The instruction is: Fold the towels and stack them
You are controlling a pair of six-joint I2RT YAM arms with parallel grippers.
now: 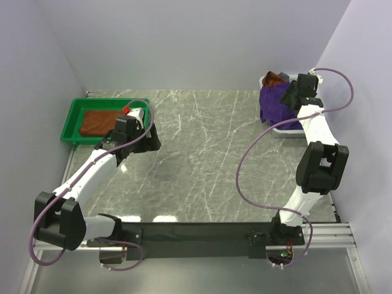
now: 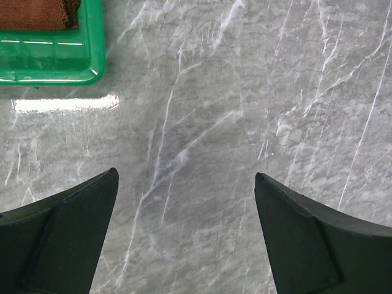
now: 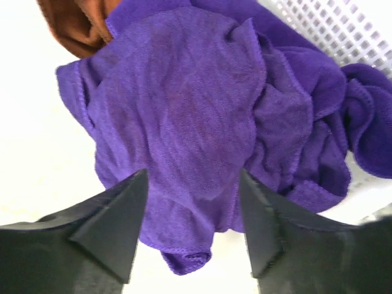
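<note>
A folded brown towel (image 1: 98,122) lies in the green tray (image 1: 75,110) at the back left. Beside it my left gripper (image 1: 147,141) stands open over bare marble, empty between its fingers in the left wrist view. At the back right a white bin (image 1: 288,133) holds crumpled purple towels (image 1: 272,101) and a brown one (image 3: 79,21) at its back. My right gripper (image 1: 294,92) is over the bin, open, with purple cloth below and between its fingertips in the right wrist view; whether it touches the cloth I cannot tell.
The marble table (image 1: 202,159) is clear across the middle. Walls stand behind and at both sides, close to the bin on the right. Purple hoses loop from both arms, the right one across the right part of the table.
</note>
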